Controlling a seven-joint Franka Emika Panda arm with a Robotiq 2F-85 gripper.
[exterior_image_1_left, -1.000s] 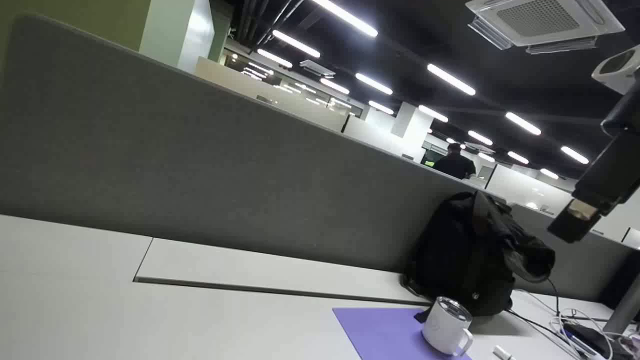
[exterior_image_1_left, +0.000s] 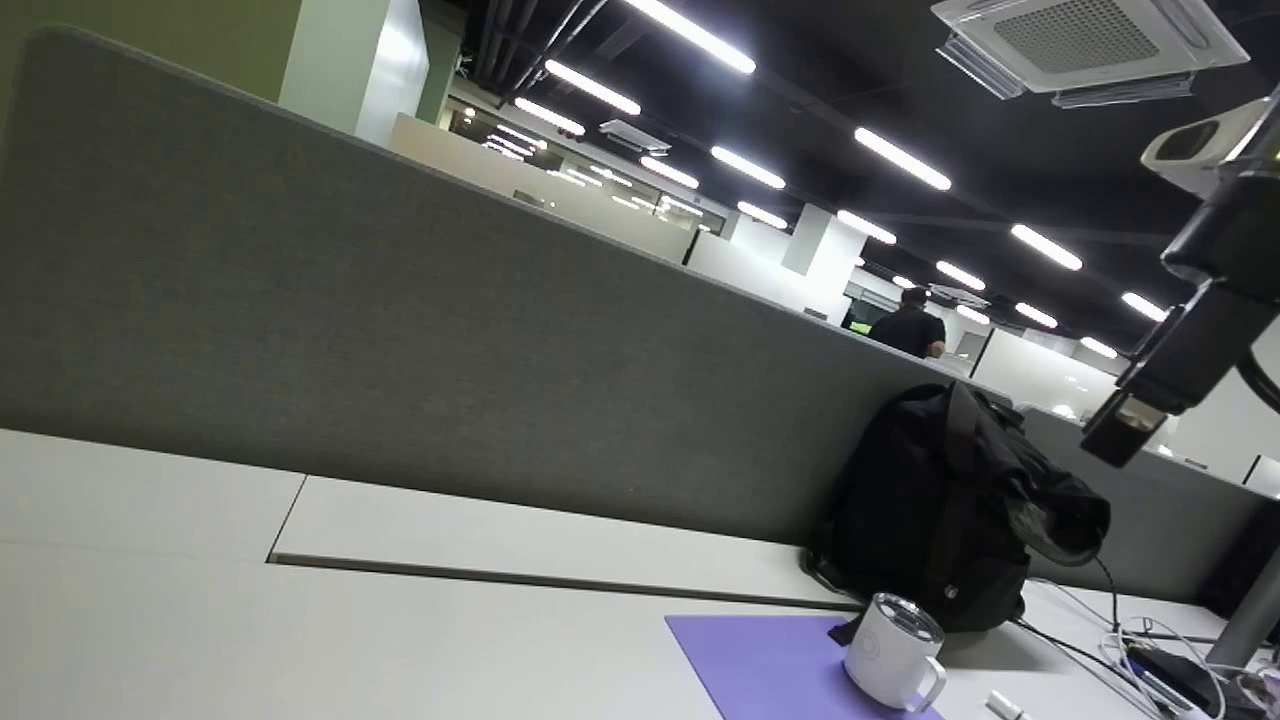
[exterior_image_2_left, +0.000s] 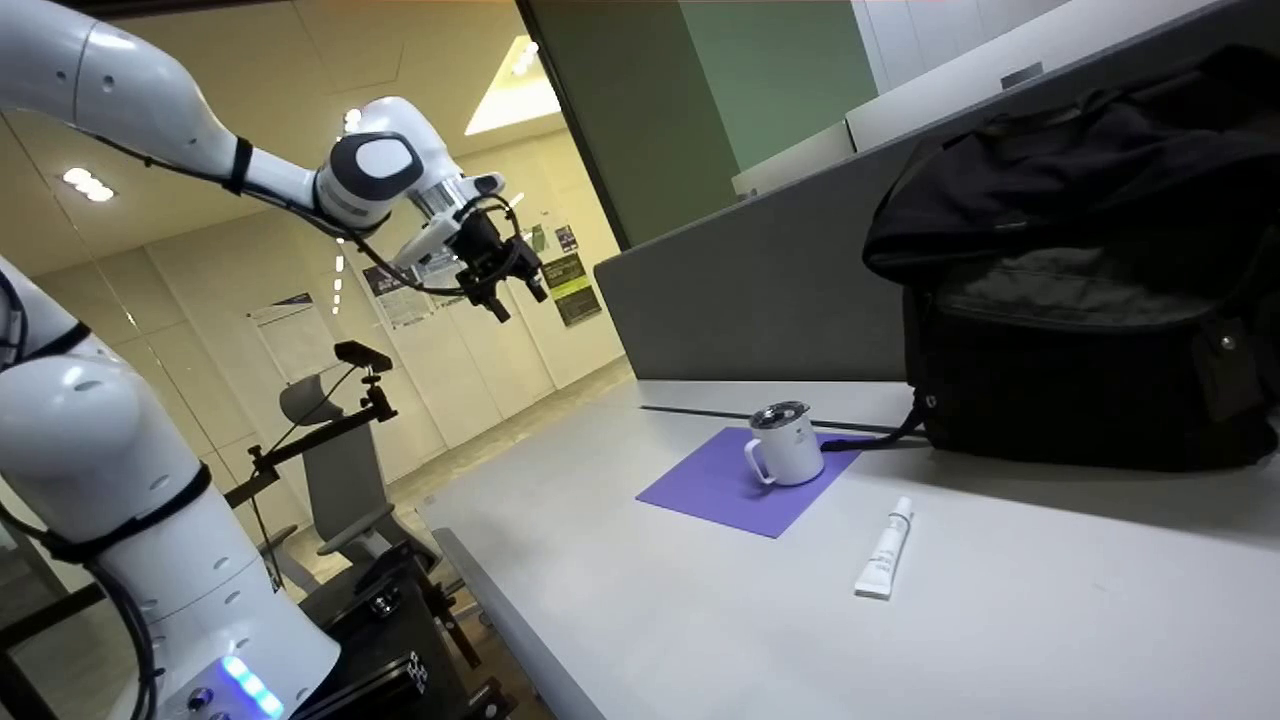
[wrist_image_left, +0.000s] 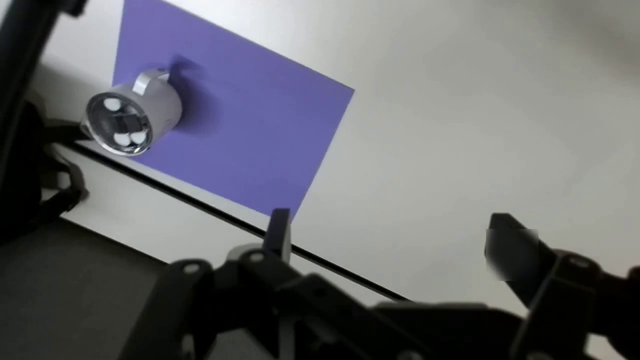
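A white mug (exterior_image_2_left: 786, 454) with a clear lid stands upright on a purple sheet (exterior_image_2_left: 702, 482), toward the sheet's backpack side. In the wrist view the mug (wrist_image_left: 160, 107) and the purple sheet (wrist_image_left: 258, 126) are at upper left, away from my fingers. My gripper (exterior_image_2_left: 521, 307) hangs in the air, well above the table and to the left of the mug. The wrist view has the gripper open, its fingertips wide apart with only bare table and a dark seam behind the gap.
A white tube (exterior_image_2_left: 885, 554) lies on the table in front of the mug. Close behind the mug stands a black backpack (exterior_image_2_left: 1080, 360), its strap reaching the sheet. A grey partition (exterior_image_1_left: 480, 360) runs along the back. Much of the white table (exterior_image_2_left: 720, 624) is bare.
In exterior view 1 my arm and gripper have shifted a little to the left and up. Mug, sheet and tube are where they were.
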